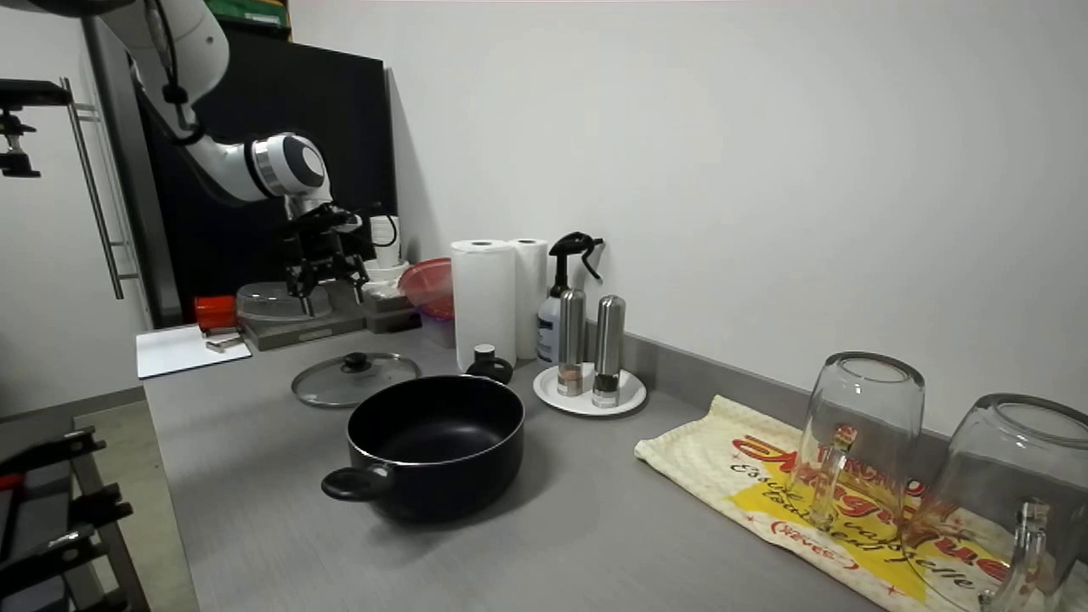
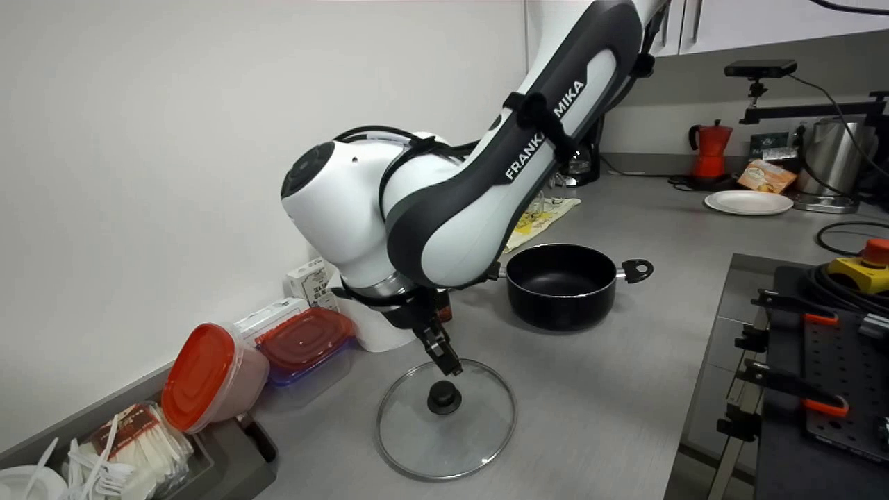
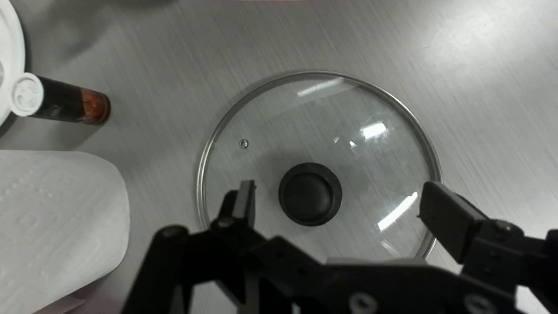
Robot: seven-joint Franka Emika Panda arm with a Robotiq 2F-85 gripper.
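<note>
A round glass lid (image 3: pixel 272 115) with a metal rim lies flat on the counter, its black knob (image 3: pixel 311 194) facing up. My gripper is open above it. In the wrist view the knob appears between the two spread fingers, one finger (image 3: pixel 244 201) on the left and the other on the right, with nothing held. A clear gap separates the fingertips from the lid in exterior view 1, where the gripper (image 1: pixel 333 297) hangs over the counter's far part. The black two-handled pot (image 1: pixel 436 449) stands uncovered and empty, nearer that camera than the lid (image 1: pixel 337 383).
White paper towel rolls (image 1: pixel 484 306) stand by the wall near the lid, with a small dark bottle (image 3: pixel 70 102) close by. Red-lidded containers (image 2: pixel 304 340) sit along the wall. A plate (image 1: pixel 551 393) carries two metal grinders. Bare counter surrounds the pot's front.
</note>
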